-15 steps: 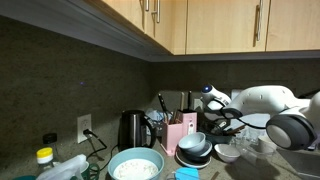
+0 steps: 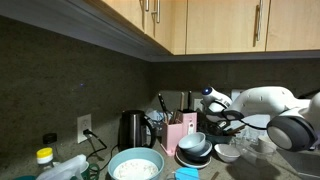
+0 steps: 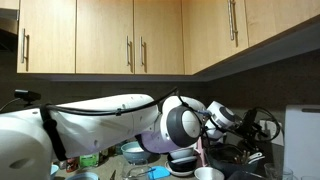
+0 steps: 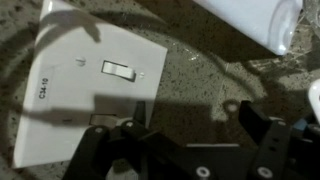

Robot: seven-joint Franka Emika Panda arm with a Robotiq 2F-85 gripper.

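A white switch plate (image 4: pixel 85 85) marked C34-10 fills the left of the wrist view, fixed to the speckled wall. Its small white rocker (image 4: pixel 118 71) sits right of centre on the plate. My gripper stands open, its dark fingers well apart and nothing held between them. The left finger (image 4: pixel 135 145) overlaps the plate's lower right corner in that view; whether it touches cannot be told. From the first exterior view, the arm (image 2: pixel 250 103) reaches in from the right toward the back wall.
A pink knife holder (image 2: pixel 178 130), a black kettle (image 2: pixel 134 130) and stacked bowls (image 2: pixel 193 147) stand left of the arm. White bowls (image 2: pixel 228 152) lie below it. A white object (image 4: pixel 255 15) crosses the top of the wrist view. Cabinets (image 2: pixel 235 27) hang above.
The arm's wrist has shifted slightly in the first exterior view. Nothing on the counter has visibly moved.
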